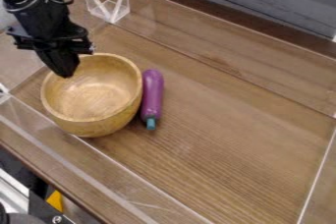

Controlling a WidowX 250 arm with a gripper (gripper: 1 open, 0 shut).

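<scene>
A tan wooden bowl (pixel 92 100) rests on the wooden table at the left. Just right of it lies a purple eggplant-like object (pixel 152 98) with a teal tip, pointing toward the front. My black gripper (pixel 61 63) is above the bowl's upper left rim, pointing down and shut; I see nothing held in it, though its fingertips are small and dark.
The wooden table (pixel 237 140) is clear across its middle and right. A wall (pixel 223 7) runs along the back, and a clear plastic piece (pixel 109 4) stands at the back left.
</scene>
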